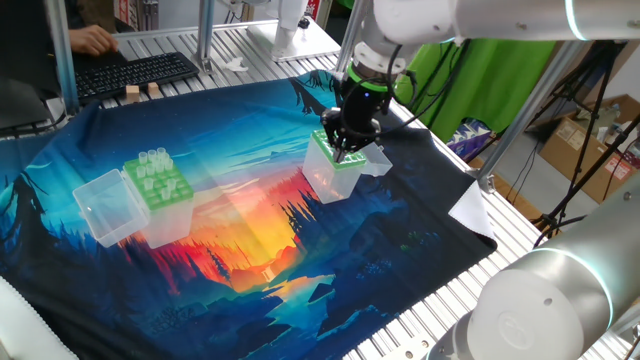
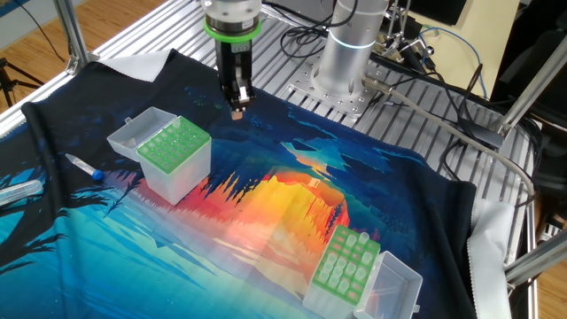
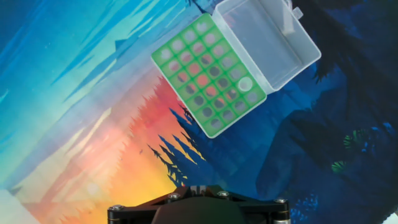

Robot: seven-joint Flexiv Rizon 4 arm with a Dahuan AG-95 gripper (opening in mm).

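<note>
My gripper (image 2: 236, 113) hangs above the cloth, beside a clear box with a green perforated top (image 2: 175, 146). Its fingers look brought together, and nothing clearly shows between them. From exterior view 1 the gripper (image 1: 340, 150) overlaps that box's green top (image 1: 322, 143). The wrist view has the same green grid (image 3: 208, 74) ahead of the gripper, mostly empty holes, with one pale round piece (image 3: 245, 83) near the lid side. A second box (image 1: 170, 215) holds several upright clear tubes (image 1: 155, 160) in its green top.
Both boxes have open lids (image 2: 390, 283) lying outward. A blue-capped pen-like item (image 2: 86, 168) and a clear object (image 2: 19, 191) rest on the cloth at left. The cloth between the boxes is bare. Posts and cables stand around the table edge.
</note>
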